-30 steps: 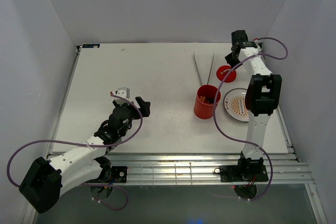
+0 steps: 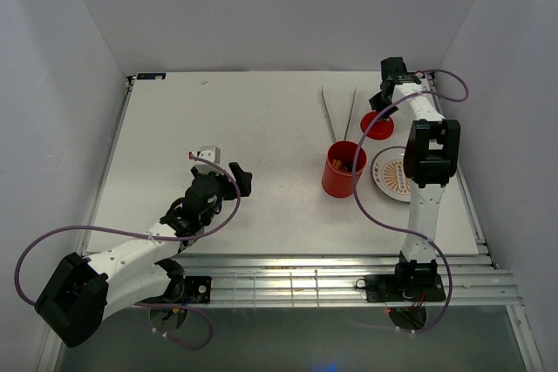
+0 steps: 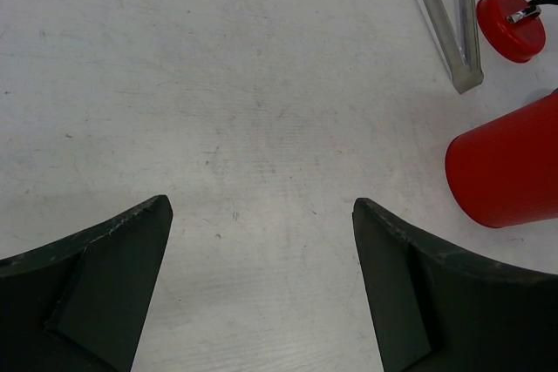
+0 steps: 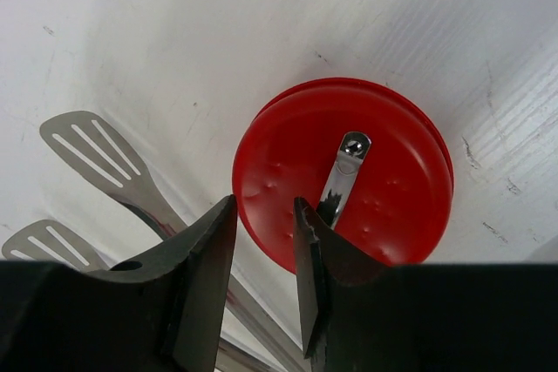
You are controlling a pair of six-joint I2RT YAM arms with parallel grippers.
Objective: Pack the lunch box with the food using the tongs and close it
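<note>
The red lid (image 2: 377, 131) with a metal strap handle lies behind the red lunch canister (image 2: 338, 180), which has brownish contents. My right gripper hangs low over the lid, part open, its fingertips a short way apart at the lid's far part, beside the handle. My left gripper stands open over bare table at the left, nothing between its fingers. A patterned plate (image 2: 390, 176) lies right of the canister, partly under the right arm.
Steel tongs (image 4: 113, 158) with slotted ends lie left of the lid. The left and middle of the table (image 2: 192, 111) are clear. Walls bound the back and sides.
My right gripper has shifted slightly left and toward the near side over the lid. The left arm has moved very slightly since a second ago.
</note>
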